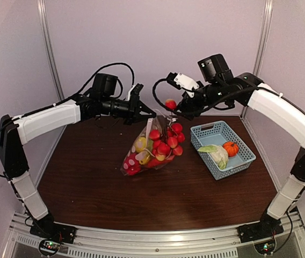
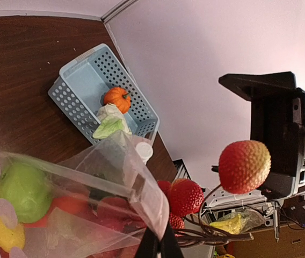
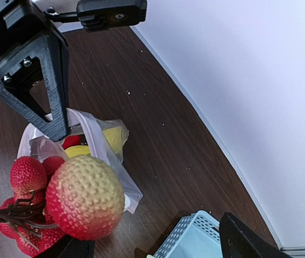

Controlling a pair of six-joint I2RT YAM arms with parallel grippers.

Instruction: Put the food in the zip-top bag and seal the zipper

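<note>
My left gripper [image 1: 152,114] is shut on the rim of the clear zip top bag [image 1: 150,126], which hangs tilted over the table. Inside the bag [image 2: 104,188] show a green fruit [image 2: 23,192] and a yellow one [image 2: 2,220]. The bunch of red lychees [image 1: 168,141] lies at the bag's mouth, its stems [image 2: 206,231] and several fruits outside the rim. One lychee [image 3: 85,198] stands up beside my right gripper, close to its left finger. That gripper is open, fingers wide apart, holding nothing. Whether the lower lychees are inside is unclear.
At the right stands a blue basket [image 1: 209,129] with a cauliflower [image 1: 217,156] and an orange pumpkin [image 1: 230,149]. The dark table [image 1: 88,188] is clear in front and to the left.
</note>
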